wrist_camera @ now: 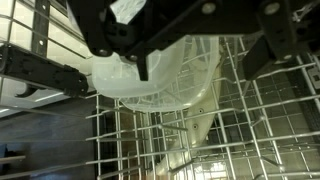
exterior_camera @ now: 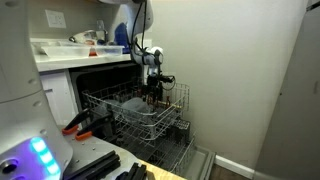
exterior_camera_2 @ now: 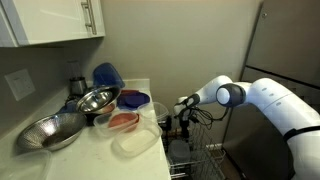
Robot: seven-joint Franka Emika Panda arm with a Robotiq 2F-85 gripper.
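My gripper point(exterior_camera: 154, 88) is above the pulled-out upper dishwasher rack point(exterior_camera: 172, 108), pointing down. In the wrist view the gripper stands open, its dark fingers wide apart. Translucent plastic containers point(wrist_camera: 120, 78) lie in the rack beneath, partly hidden behind the left finger; whether that finger touches them I cannot tell. Bare wire tines show below the right finger. The containers point(exterior_camera: 134, 104) also appear as a pale shape in the rack in exterior view 1.
On the counter point(exterior_camera_2: 95, 160) stand a metal colander point(exterior_camera_2: 52, 132), a metal bowl point(exterior_camera_2: 98, 99), clear plastic containers point(exterior_camera_2: 137, 139) and blue items. The lower rack point(exterior_camera: 172, 150) is pulled out underneath. A wall lies beyond the racks.
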